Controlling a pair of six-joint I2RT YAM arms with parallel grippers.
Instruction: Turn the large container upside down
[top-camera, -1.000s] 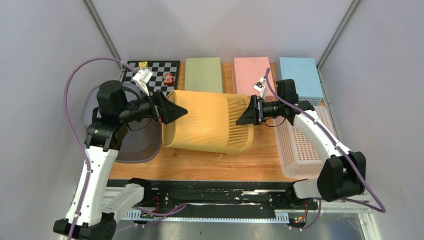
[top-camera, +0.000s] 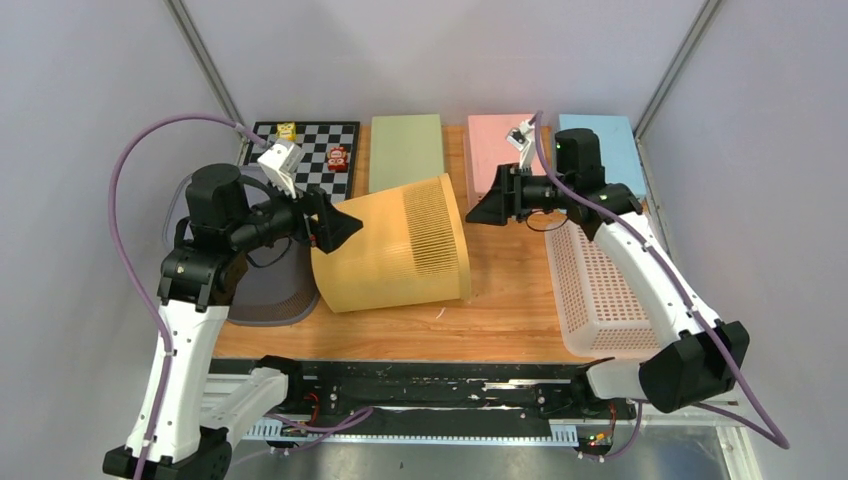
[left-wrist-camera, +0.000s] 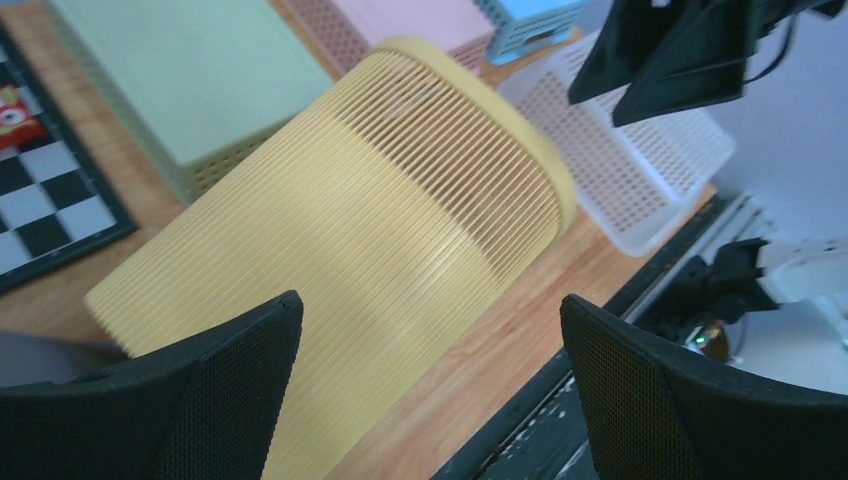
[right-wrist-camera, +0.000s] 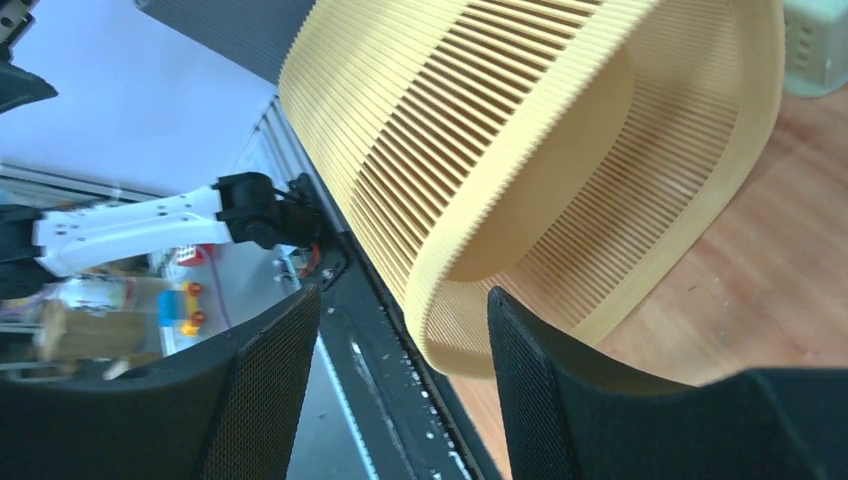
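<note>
The large yellow container (top-camera: 395, 250) lies tipped on its side over the wooden table, its ribbed rim end facing right. Its open mouth and hollow inside (right-wrist-camera: 665, 165) show in the right wrist view. My left gripper (top-camera: 345, 232) is over the container's left part; in the left wrist view its fingers (left-wrist-camera: 225, 375) stand wide apart, with the yellow wall beyond them. My right gripper (top-camera: 485, 212) is open just right of the rim, apart from it. Its fingers (right-wrist-camera: 265, 375) frame the near rim corner from a distance, with nothing held. The container's underside is hidden.
Green (top-camera: 405, 150), pink (top-camera: 490, 150) and blue (top-camera: 605, 150) boxes line the back. A white basket (top-camera: 590, 310) stands at right, a grey bin (top-camera: 265, 312) at left and a chessboard (top-camera: 320, 132) behind it. Table is clear in front and right of the container.
The container's right end has come away from my right gripper and swung left, and its tilt has changed. Both arms have shifted slightly: the left gripper a little left, the right gripper back toward the boxes.
</note>
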